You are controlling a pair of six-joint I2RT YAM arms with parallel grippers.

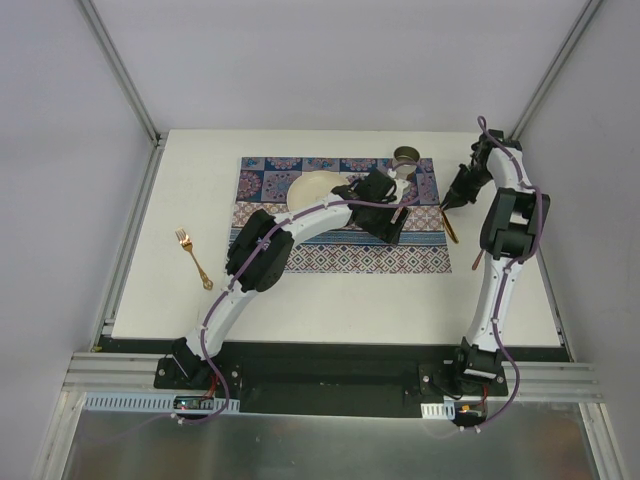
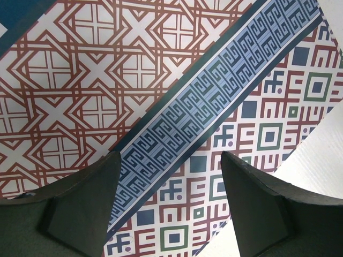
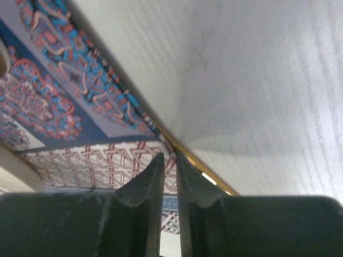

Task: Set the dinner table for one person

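Note:
A patterned placemat (image 1: 340, 260) holds a cream plate (image 1: 310, 190). My left gripper (image 1: 395, 220) is over the mat's right part, open, with only cloth below its fingers (image 2: 69, 214). My right gripper (image 1: 450, 203) is at the mat's right edge, its fingertips shut (image 3: 170, 160) over a thin gold utensil (image 3: 206, 171) lying along that edge; whether it grips it I cannot tell. A gold fork (image 1: 195, 260) lies on the bare table at the left. A metal cup (image 1: 406, 156) stands at the mat's back right.
A thin reddish utensil (image 1: 477, 260) lies right of the mat, partly hidden by the right arm. The white table (image 1: 330, 310) is clear in front of the mat.

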